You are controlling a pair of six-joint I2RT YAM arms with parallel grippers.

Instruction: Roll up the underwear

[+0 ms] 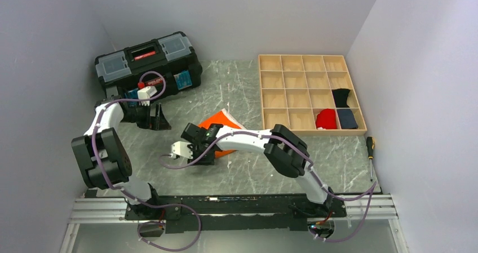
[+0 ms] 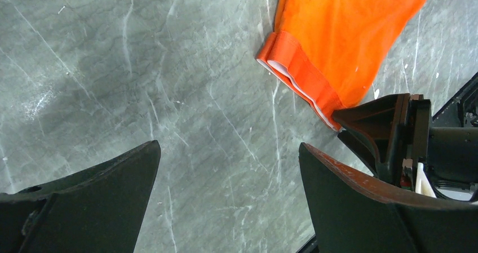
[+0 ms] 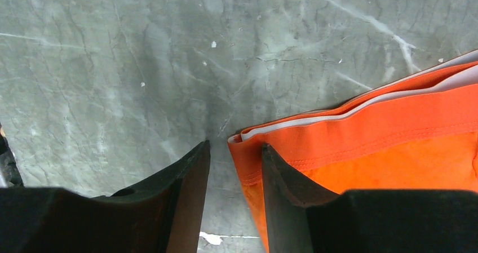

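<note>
The orange underwear (image 1: 217, 119), with a pale edge, lies flat and folded on the grey marbled table, partly hidden by my right arm in the top view. My right gripper is at one corner of its hemmed edge. Its fingers (image 3: 189, 177) stand a little apart, one overlapping the cloth and the other with bare table beside it. Whether they pinch the corner is unclear. In the left wrist view, the underwear (image 2: 344, 33) is at upper right, its corner meeting the right fingertips. Over bare table, my left gripper is open and empty.
A black toolbox (image 1: 147, 67) stands at the back left, close behind my left arm. At right, the divided wooden box (image 1: 283, 98) holds red and dark cloths in its right side. A screwdriver (image 1: 370, 149) lies along the right wall. The front middle is clear.
</note>
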